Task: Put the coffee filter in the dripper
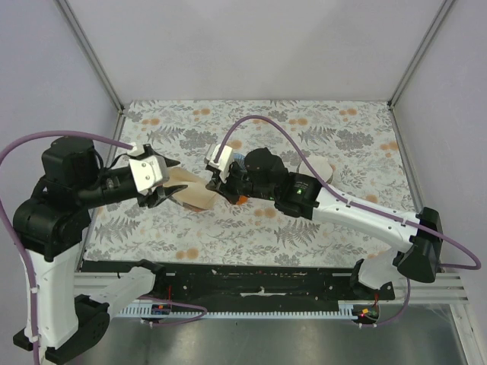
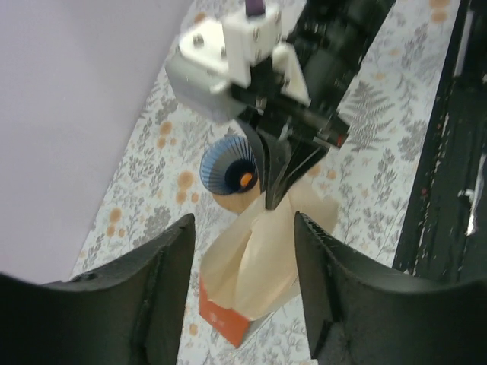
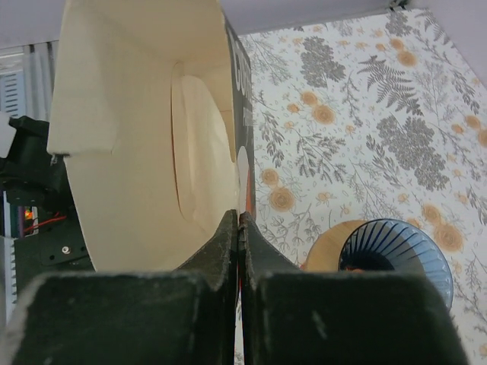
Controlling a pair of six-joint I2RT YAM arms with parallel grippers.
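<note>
An open, orange-marked packet with cream paper filters inside spans the space between my grippers. My right gripper [image 1: 217, 181] is shut at its near edge; in the right wrist view the paper rises from the shut fingertips [image 3: 228, 251]. My left gripper [image 1: 163, 182] is at the other end, its fingers parted around the paper in the left wrist view, with no clear grip visible. The dripper [image 3: 396, 258], a ribbed bluish cone on a wooden ring, stands behind my right gripper, partly hidden from above.
A white round object [image 1: 319, 167] sits right of the dripper. The patterned mat [image 1: 350, 129] is otherwise mostly clear, bordered by rails and a dark front edge.
</note>
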